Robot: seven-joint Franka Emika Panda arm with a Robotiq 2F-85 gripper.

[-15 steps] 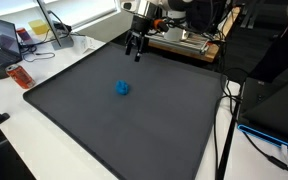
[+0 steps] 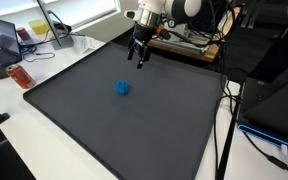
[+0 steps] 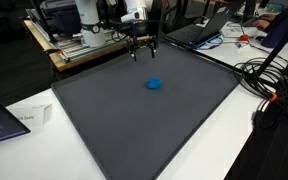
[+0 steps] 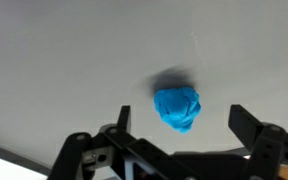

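Observation:
A small, crumpled bright blue object point(image 2: 122, 88) rests on the dark grey table. In the second exterior view the same blue object point(image 3: 153, 83) sits in front of the arm, apart from it. My gripper point(image 2: 135, 63) hangs behind it, near the table's back edge, with its fingers apart. From the wrist, the blue object point(image 4: 178, 107) appears between and a little beyond the two black fingers point(image 4: 246, 124), closer to the middle than to either side. Nothing is held, and neither finger touches it.
Bare surface surrounds the blue object on the grey table point(image 2: 154, 125). An orange-red can point(image 2: 21, 76) stands off its left edge, with a laptop point(image 2: 11, 38) behind. Cables point(image 3: 274, 95) lie beyond the table's edge.
The arm and gripper have shifted slightly to the right and a little lower in the first exterior view. The blue object has stayed in place.

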